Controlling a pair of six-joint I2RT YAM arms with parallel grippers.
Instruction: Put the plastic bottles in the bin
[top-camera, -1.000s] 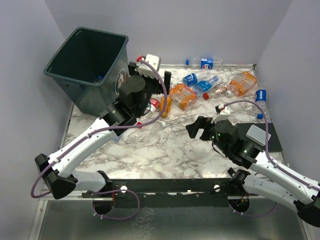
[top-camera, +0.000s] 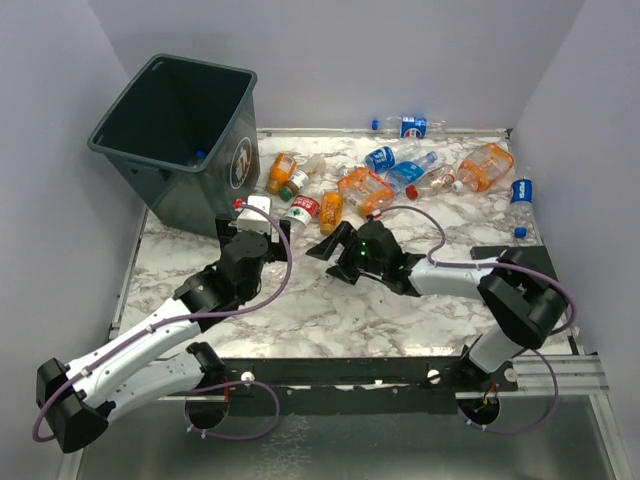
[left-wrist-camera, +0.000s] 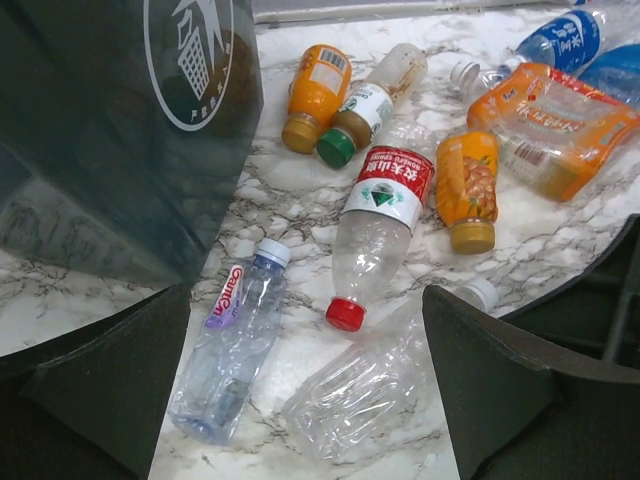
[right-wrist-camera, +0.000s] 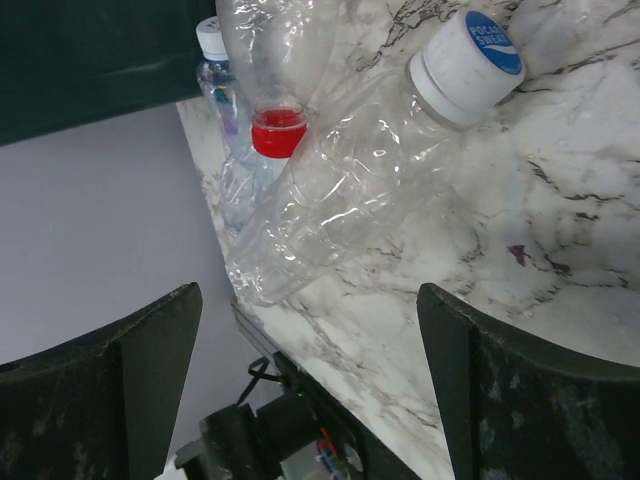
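Note:
My left gripper (top-camera: 253, 228) stands open beside the grey bin (top-camera: 175, 150). In the left wrist view a clear bottle with purple label (left-wrist-camera: 230, 340), a red-capped bottle (left-wrist-camera: 375, 230) and a crumpled clear bottle (left-wrist-camera: 350, 390) lie beneath its fingers. My right gripper (top-camera: 330, 255) is open, facing the crumpled clear bottle (right-wrist-camera: 340, 190) with white cap (right-wrist-camera: 465, 65), nothing between its fingers. Orange, green-capped and blue-labelled bottles (top-camera: 410, 127) lie across the back and right of the marble table.
A black pad (top-camera: 515, 255) sits at the right, partly behind my right arm. Walls surround the table on the back and sides. The front middle of the table is clear.
My left gripper has moved down and toward the front left, beside the bin. My right gripper has moved left and toward the back, closer to the crumpled bottle.

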